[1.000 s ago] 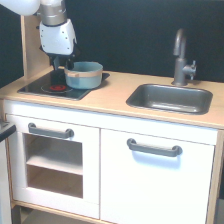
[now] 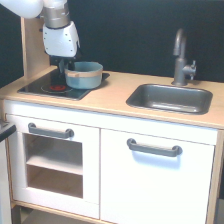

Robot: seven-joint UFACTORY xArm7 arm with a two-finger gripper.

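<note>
A blue-grey pot (image 2: 84, 79) with a tan band on its side stands at the right of the black stovetop (image 2: 40, 87), near the counter's back edge. My white arm reaches in from the top left. Its dark gripper (image 2: 66, 66) points down at the left side of the pot, close to or touching the rim. The fingers are small and dark against the dark wall, so whether they close on the rim is unclear.
A reddish burner mark (image 2: 57, 87) shows left of the pot. To the right are a metal sink (image 2: 170, 98) and a grey faucet (image 2: 181, 60). The wooden counter (image 2: 112, 97) between stove and sink is clear. Below are white cabinet doors (image 2: 155, 180) with dark handles.
My arm and gripper have shifted slightly right and down, closer to the pot's left rim. The pot shows no clear movement.
</note>
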